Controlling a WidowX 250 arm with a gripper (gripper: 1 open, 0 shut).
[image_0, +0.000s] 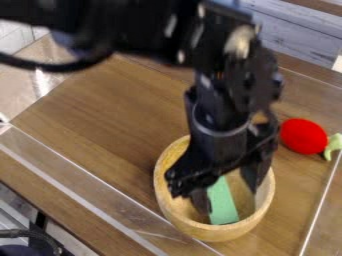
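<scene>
My gripper is lowered into a wooden bowl in the camera view, its fingers open around the upper part of a green block lying inside. The gripper body hides much of the block and the bowl's interior, so contact cannot be told.
A red object with a pale green top, like a vegetable, lies right of the bowl. The wooden table is clear to the left, with transparent edging along its front and right.
</scene>
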